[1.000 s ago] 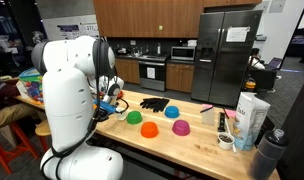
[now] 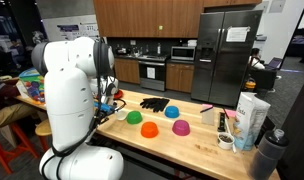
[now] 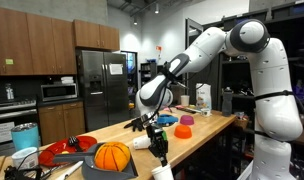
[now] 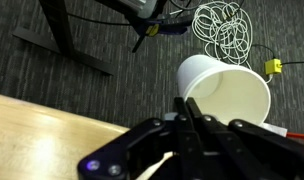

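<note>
A white cup (image 4: 242,96) fills the right of the wrist view, its open mouth toward the camera. My gripper is shut on the cup's near rim. In exterior view 2 the cup (image 3: 163,173) hangs below the gripper (image 3: 161,160), partly cut off by the bottom edge. The wrist view shows dark floor behind the cup, beyond the wooden table (image 4: 52,140). Whether anything is inside the cup, I cannot tell.
A green bowl (image 2: 133,117), an orange bowl (image 2: 149,130), a blue bowl (image 2: 172,112) and a pink bowl (image 2: 181,128) stand on the table. An orange ball (image 3: 113,156) lies near the gripper. White cable (image 4: 224,30) coils on the floor.
The arm's wrist has shifted slightly left in exterior view 1. The bowls on the table have stayed in place.
</note>
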